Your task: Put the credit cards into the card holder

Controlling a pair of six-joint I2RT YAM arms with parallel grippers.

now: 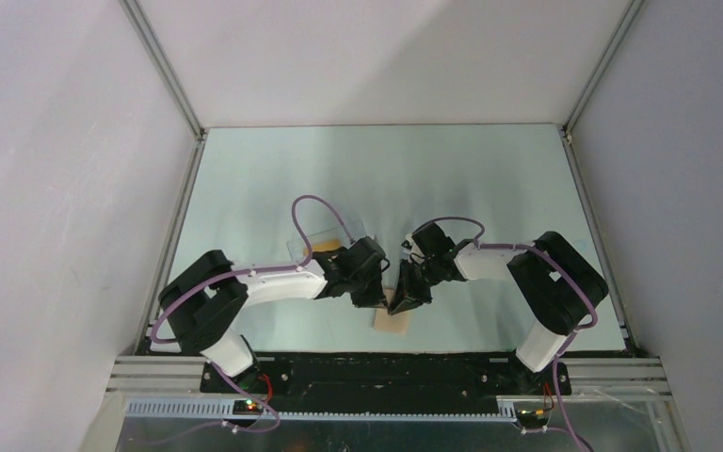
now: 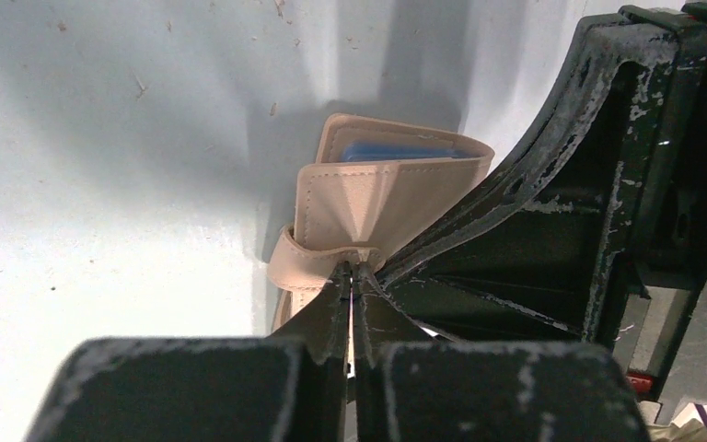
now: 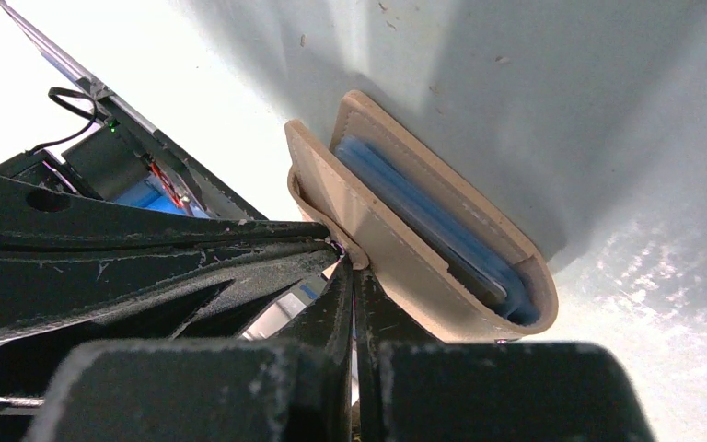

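The tan card holder (image 1: 391,320) (image 2: 387,198) (image 3: 410,267) lies on the white surface between my two grippers, near the front edge. Blue cards (image 2: 396,150) (image 3: 400,193) show inside its pocket, and a folded strap (image 2: 304,267) wraps over its side. My left gripper is shut at the strap, fingertips touching it. My right gripper is also shut at the strap from the other side, tips against the leather; whether a thin edge is pinched in either is unclear.
Behind the left arm, a clear tray (image 1: 297,249) with an orange item (image 1: 322,247) sits partly hidden. The back and right of the surface are clear. The black front edge is just below the holder.
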